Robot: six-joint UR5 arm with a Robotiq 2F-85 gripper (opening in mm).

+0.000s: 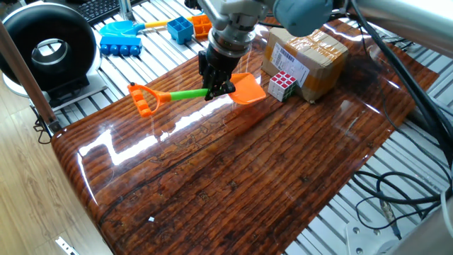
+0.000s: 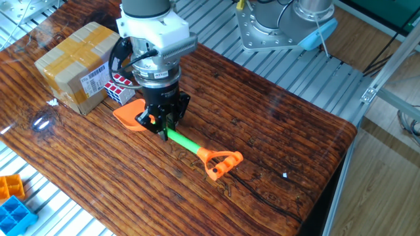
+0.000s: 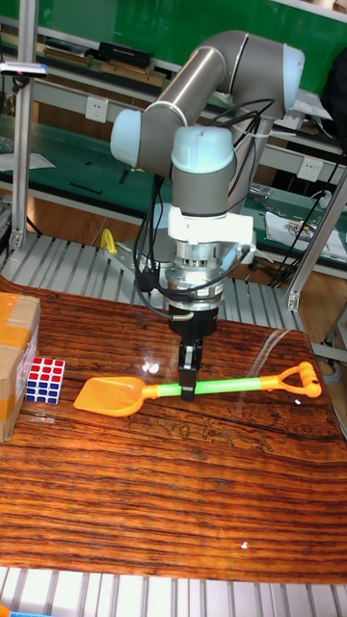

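Observation:
A toy shovel has an orange blade (image 1: 248, 89), a green shaft (image 1: 188, 93) and an orange handle (image 1: 145, 99). My gripper (image 3: 188, 390) points down and is shut on the shovel's green shaft, near the blade end. In exterior view 3 the shovel (image 3: 226, 386) lies roughly level across the table's middle. In exterior view 2 its handle (image 2: 220, 162) points toward the lower right, and the blade (image 2: 130, 115) is partly hidden behind the gripper. Whether the shovel touches the tabletop is hard to tell.
A Rubik's cube (image 1: 282, 86) stands close beyond the blade, against a taped cardboard box (image 1: 308, 62). Blue and orange toy pieces (image 1: 180, 30) lie off the table on the slatted surface. Much of the wooden table (image 1: 233, 184) is bare.

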